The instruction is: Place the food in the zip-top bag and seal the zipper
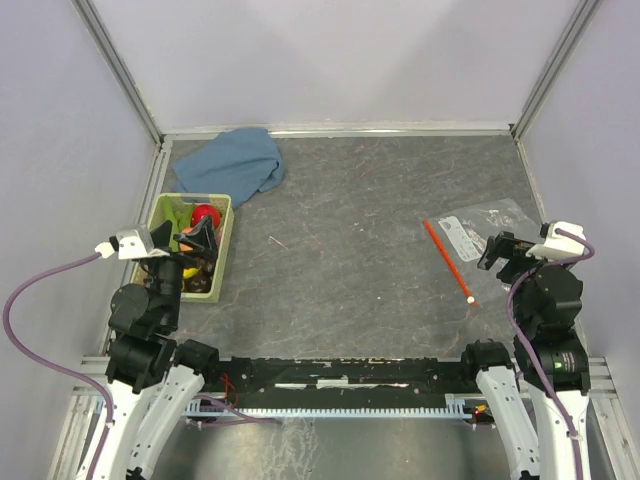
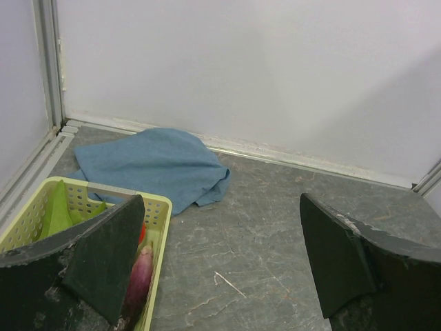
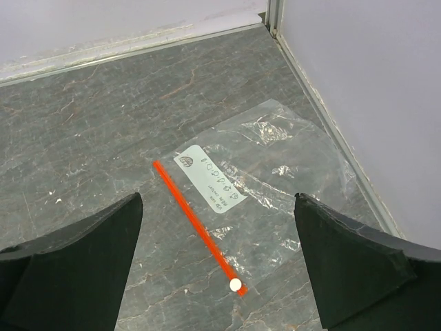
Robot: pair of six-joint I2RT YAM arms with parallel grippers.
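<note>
A clear zip bag [image 3: 269, 172] with a white printed label lies flat on the table at the right. Its red zipper strip [image 3: 196, 224] faces the table's middle, and a white slider [image 3: 236, 284] sits at the strip's near end. On the left, a yellow-green basket [image 1: 227, 240] holds food: a red round item [image 1: 206, 215], green pieces [image 2: 58, 212] and a purple eggplant-like item [image 2: 140, 276]. Above the basket my left gripper [image 1: 196, 243] hangs open and empty. My right gripper [image 1: 497, 258] is open over the bag, touching nothing.
A crumpled blue cloth [image 1: 235, 165] lies behind the basket at the back left. The grey tabletop [image 1: 340, 250] between basket and bag is clear. White walls [image 1: 330, 60] border the back and both sides.
</note>
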